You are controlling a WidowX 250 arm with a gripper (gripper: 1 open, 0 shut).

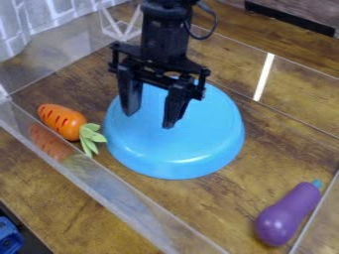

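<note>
My black gripper (151,103) hangs over a round blue disc (173,144) in the middle of the wooden table, its two fingers apart with nothing visible between them. An orange carrot with green leaves (62,121) lies left of the disc. A purple eggplant (286,214) lies at the lower right, clear of the disc.
A clear plastic wall (79,173) runs diagonally along the lower left, with a blue object (8,238) beyond it in the corner. The wood to the right of the disc and behind the arm is bare.
</note>
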